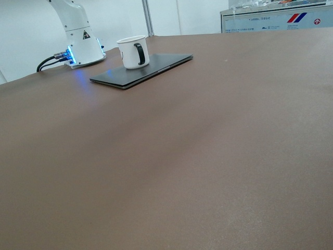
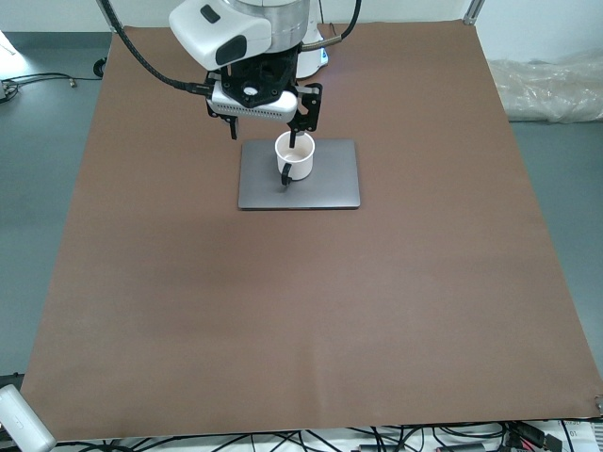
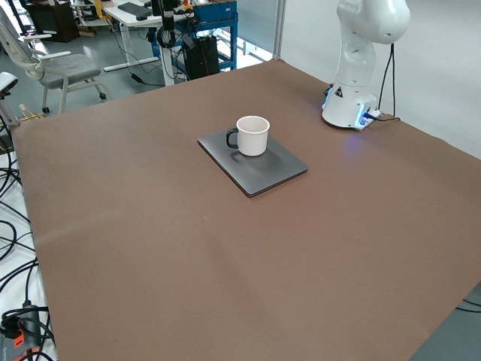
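Observation:
A white mug with a black handle stands upright on a closed grey laptop, also seen in the top view as the mug and in the right view as the mug. In the left view my gripper hangs above and behind the mug, its two black fingers spread apart with nothing seen between them. The gripper is out of frame in the top and right views.
The brown table is clear around the laptop. The arm's base stands at the back edge. Cables lie along the table's outer edge on the floor side.

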